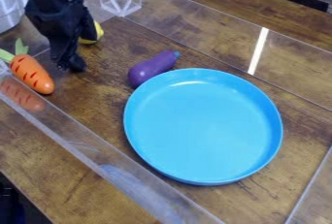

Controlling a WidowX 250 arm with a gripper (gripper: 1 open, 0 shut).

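Observation:
My black gripper (70, 44) reaches down at the upper left, its fingertips low over the wooden surface. A yellow object (92, 32) is partly hidden behind it; whether anything is between the fingers I cannot tell. An orange toy carrot (31, 72) with a green top lies to the left below the gripper. A purple toy eggplant (151, 68) lies to the right of it, beside a large blue plate (203, 129).
Clear plastic walls edge the wooden area (208, 44), including along the lower left. A clear plastic holder stands at the top left. The surface behind the plate is clear.

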